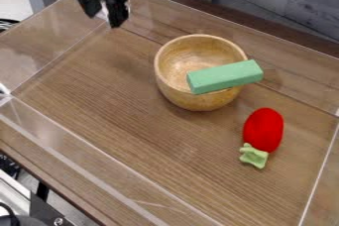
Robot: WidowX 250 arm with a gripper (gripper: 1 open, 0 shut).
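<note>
The dark gripper [95, 6] hangs at the top left of the table, its lower parts blurred; its fingers are hard to read, but it appears open with nothing clear between them. A tan bowl [192, 61] sits right of centre, with a green block [225, 76] resting over its front right rim. A red oval object [264, 128] lies at the lower right, and a small pale green piece [255, 156] touches the table just below it.
The wooden table [106, 141] is clear across its left and lower middle. A dark area borders it at the lower left and top left.
</note>
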